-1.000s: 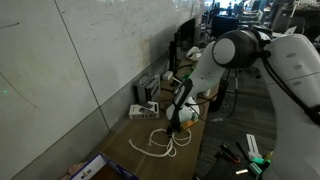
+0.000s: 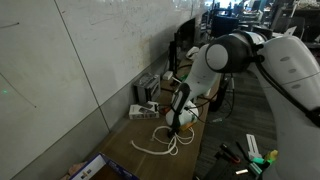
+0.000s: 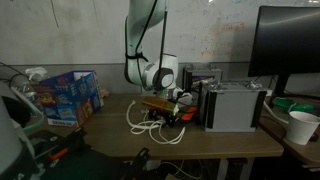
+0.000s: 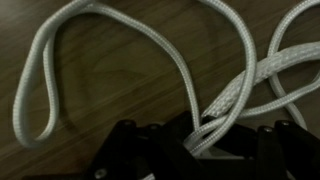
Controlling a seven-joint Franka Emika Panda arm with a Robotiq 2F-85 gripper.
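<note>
A white rope [image 4: 178, 55] lies in loose loops on the dark wooden table, seen close up in the wrist view. My gripper is low over it, shut on a strand of the rope where several strands come together between its dark fingers. In the second exterior view the rope [image 3: 150, 127] spreads below and to the left of the gripper [image 3: 180, 118]. From the first exterior view, its loops [image 2: 160, 150] reach out to the left of the arm. Exactly how many strands are held is hidden by the fingers.
A blue box [image 3: 70, 95] stands at the table's left. On the right are a grey boxy device [image 3: 230, 107], a monitor [image 3: 290, 45] and a white cup [image 3: 301, 126]. Bare table [image 3: 115, 145] lies left of the rope.
The rope's loops beside the gripper have shifted slightly. The arm stays in almost the same place.
</note>
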